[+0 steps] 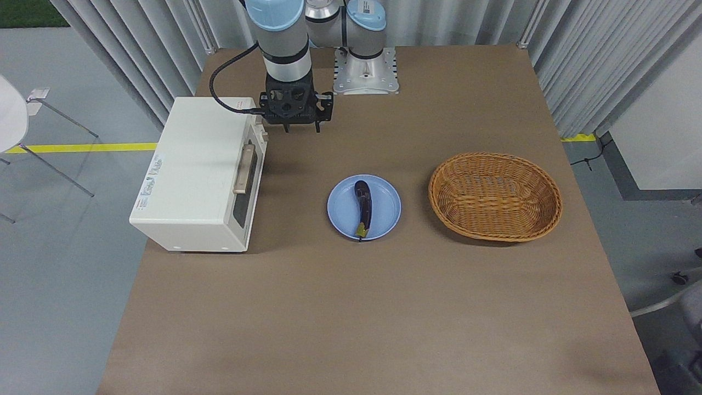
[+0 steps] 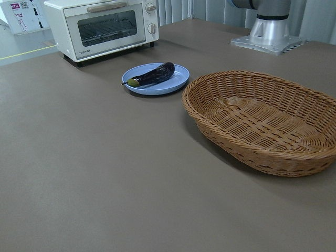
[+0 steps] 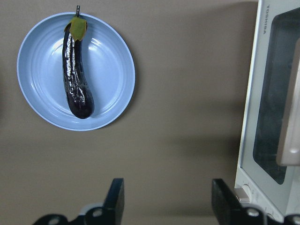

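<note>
A dark purple eggplant (image 1: 363, 204) with a green cap lies on a light blue plate (image 1: 335, 210) in the middle of the table, also seen in the left view as eggplant (image 2: 155, 74). In the wrist view the eggplant (image 3: 74, 75) lies lengthwise on the plate (image 3: 115, 70). My gripper (image 1: 302, 126) hangs high beside the toaster oven's back right corner, behind the plate in the front view. In the wrist view its two fingers (image 3: 112, 199) stand wide apart with nothing between them, so it is open.
A white Toshiba toaster oven (image 1: 184, 171) with its door shut stands left of the plate in the front view. An empty wicker basket (image 1: 494, 196) sits to the right. The near part of the table (image 1: 395, 316) is clear. The robot's base (image 1: 365, 79) is at the back.
</note>
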